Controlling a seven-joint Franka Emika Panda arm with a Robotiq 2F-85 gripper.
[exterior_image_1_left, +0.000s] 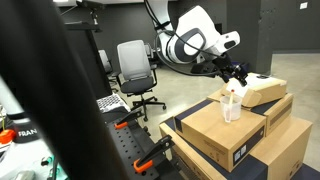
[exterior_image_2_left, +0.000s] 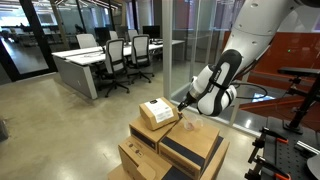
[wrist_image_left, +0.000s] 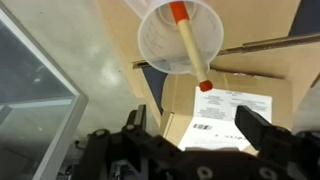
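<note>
A clear cup (wrist_image_left: 158, 42) stands on a cardboard box (wrist_image_left: 125, 28), seen from above in the wrist view. A wooden stick (wrist_image_left: 190, 42) with red ends leans in it, its near tip reaching past the rim. My gripper is open, its dark fingers wide apart and nothing visible between them. The cup lies ahead of the fingertips, not between them. In exterior view 1 the gripper (exterior_image_1_left: 236, 78) hangs just above and behind the cup (exterior_image_1_left: 231, 106); the stick is easy to make out there, its red tip showing above the rim.
Beneath the cup is a brown box (exterior_image_1_left: 208, 125), with another taped box (exterior_image_1_left: 258, 88) behind it. A white label (wrist_image_left: 222, 118) shows on cardboard below the stick. Bare floor (exterior_image_2_left: 65, 125) lies beside the boxes; office chairs (exterior_image_2_left: 112, 62) stand farther back.
</note>
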